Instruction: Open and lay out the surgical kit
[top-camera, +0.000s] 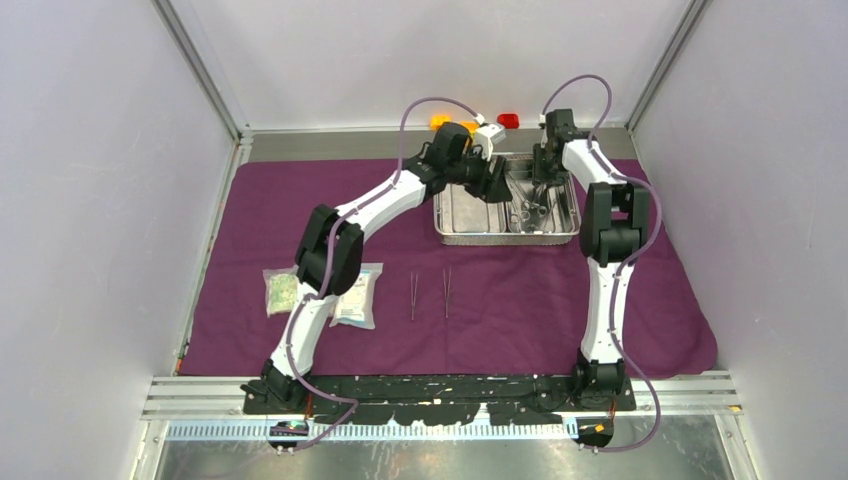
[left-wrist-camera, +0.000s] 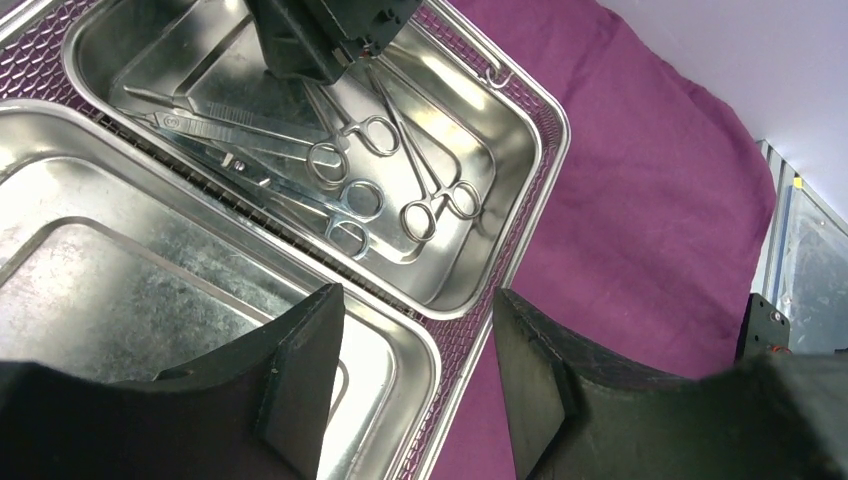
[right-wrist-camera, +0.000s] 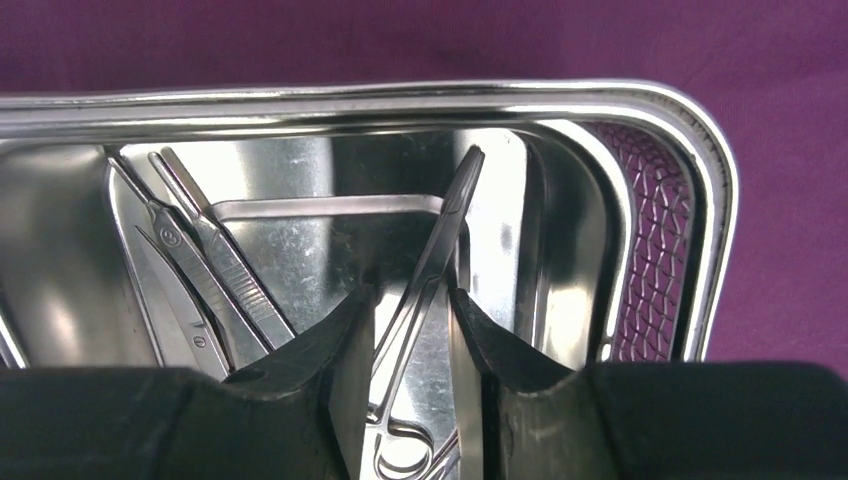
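In the top view a mesh metal tray (top-camera: 505, 240) stands at the back right of the purple cloth. Its right compartment holds several steel instruments, among them ring-handled clamps (left-wrist-camera: 421, 182), tweezers (left-wrist-camera: 210, 128) and a scalpel-like handle (right-wrist-camera: 180, 298). My right gripper is partly open over that compartment, its fingers either side of a slim clamp (right-wrist-camera: 445, 238); contact cannot be told. Above the tray's middle, my left gripper stands open and empty. Two thin tweezer-like tools (top-camera: 414, 297) (top-camera: 447, 293) lie apart on the cloth in front.
The tray's left compartment (left-wrist-camera: 120, 290) looks empty where visible. Bags, one greenish (top-camera: 281, 294) and one white (top-camera: 358, 298), lie at the front left, partly under the left arm. Orange and red pieces (top-camera: 508, 121) sit behind the tray. Cloth at the front right is clear.
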